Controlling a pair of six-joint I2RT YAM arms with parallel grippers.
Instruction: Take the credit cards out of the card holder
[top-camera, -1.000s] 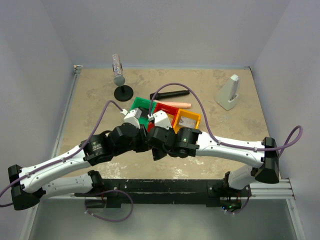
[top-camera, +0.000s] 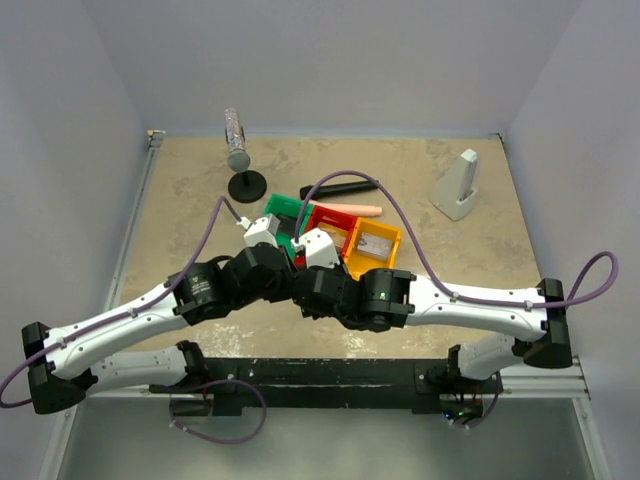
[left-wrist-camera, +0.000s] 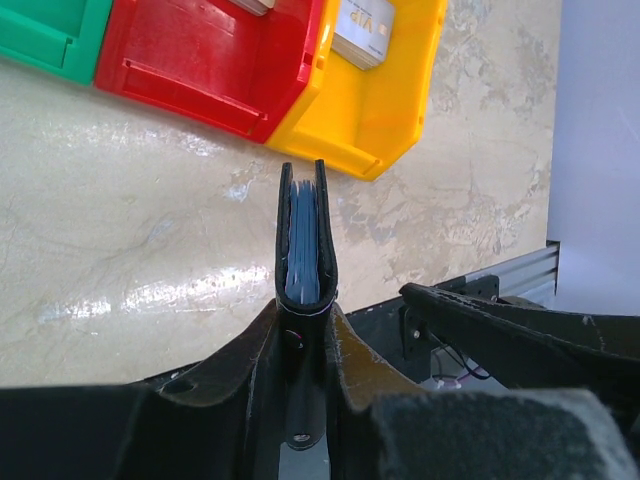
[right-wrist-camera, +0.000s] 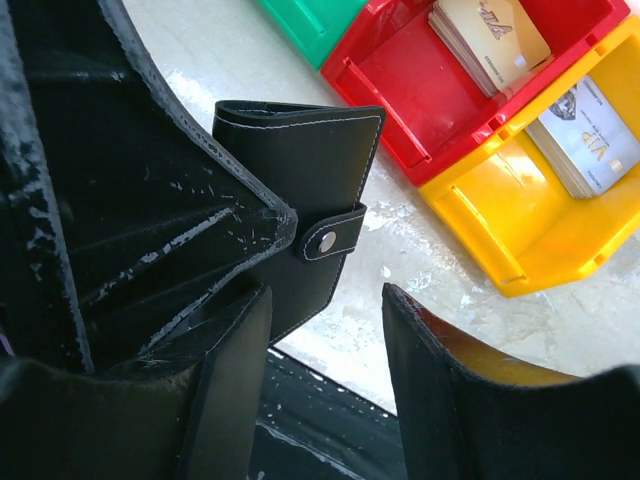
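The black leather card holder (right-wrist-camera: 300, 170) with a snap strap hangs in the right wrist view, my left gripper shut on it. Seen end-on in the left wrist view, the holder (left-wrist-camera: 305, 240) has several bluish card edges between its covers. My right gripper is open just beside the holder, its fingers at the bottom of its own view. In the top view both grippers meet over the front of the bins, mostly hidden by the arms.
Green (top-camera: 280, 208), red (left-wrist-camera: 190, 70) and yellow (right-wrist-camera: 510, 230) bins stand behind; red and yellow hold card stacks. A black microphone (top-camera: 340, 188), a stand (top-camera: 247, 185) and a white holder (top-camera: 455, 190) are farther back. Bare table lies in front.
My right arm has shifted slightly down in the top view since about a second ago. The left arm has barely moved.
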